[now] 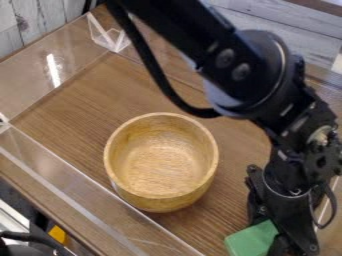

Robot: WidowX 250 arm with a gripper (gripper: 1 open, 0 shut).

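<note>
My gripper (278,220) is low at the bottom right of the camera view, shut on a green object (249,242) that rests at or just above the wooden table. Its black fingers hide part of the object, and the frame edge cuts it off. A round light wooden bowl (159,160) stands to the left of the gripper, apart from it.
The wooden table (94,110) is clear left of and behind the bowl. Clear plastic walls (60,180) run along the left and front-left edges. A clear plastic bracket (110,30) is at the back left, with pale boards behind the arm.
</note>
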